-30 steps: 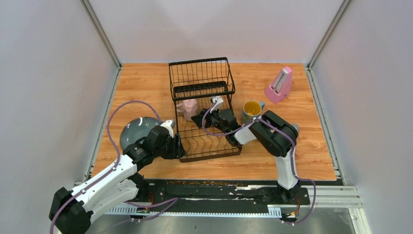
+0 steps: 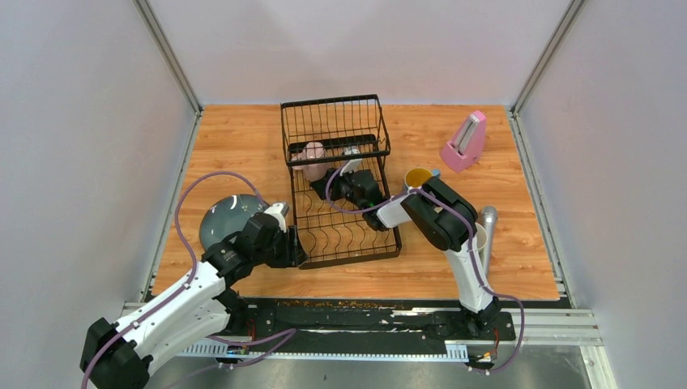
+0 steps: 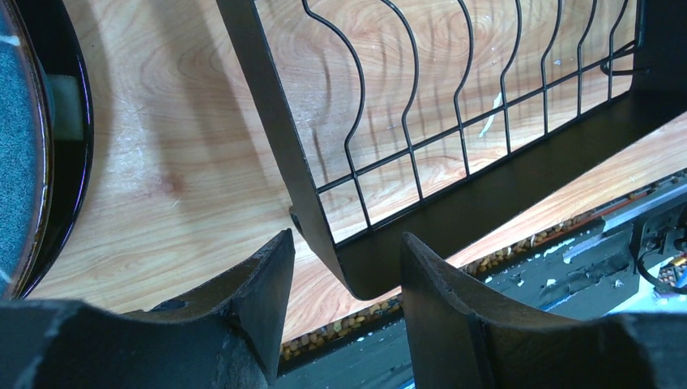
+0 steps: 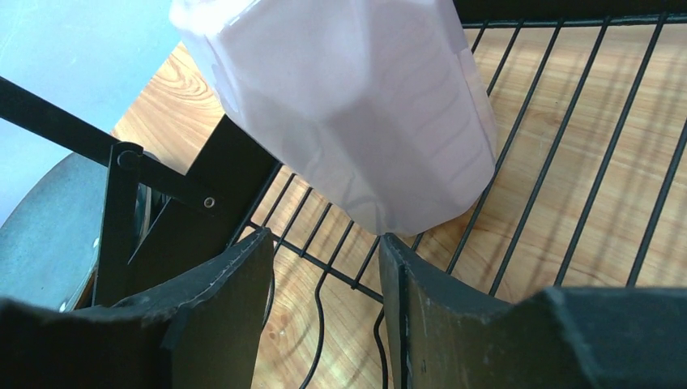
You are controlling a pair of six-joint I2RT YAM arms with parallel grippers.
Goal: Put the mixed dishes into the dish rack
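The black wire dish rack stands mid-table. A pale pink cup sits in its rear part; in the right wrist view the cup fills the upper middle, just beyond my right gripper, whose fingers are apart with nothing seen between them. My left gripper stands open at the rack's near left corner, nothing between its fingers. Grey-blue plates lie left of the rack, partly under my left arm; their speckled top shows in the left wrist view. A yellow-lined mug stands right of the rack.
A pink metronome-shaped object stands at the back right. A grey cylinder and a white cup are partly behind my right arm at right. The back left of the table is clear.
My right gripper has moved toward the back of the rack, and the pink cup has shifted back with it, partly under the upper tier. The left arm is nearly still.
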